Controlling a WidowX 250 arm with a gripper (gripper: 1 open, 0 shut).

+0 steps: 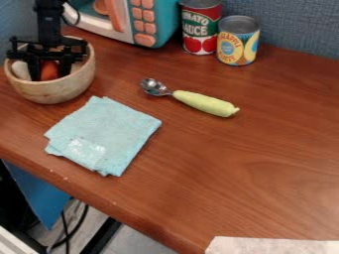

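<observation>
My black gripper (46, 55) is at the upper left, lowered into a wooden bowl (59, 87). An orange-red item (50, 71) sits in the bowl under the gripper, beside a pale item at the left. The fingertips are mostly hidden, so I cannot tell whether they grip anything.
A folded blue cloth (103, 137) lies in front of the bowl. A scoop with a pale handle (201, 102) lies mid-table. Two cans (237, 42) and a teal toy oven (151, 25) stand at the back. The right of the table (259, 169) is clear.
</observation>
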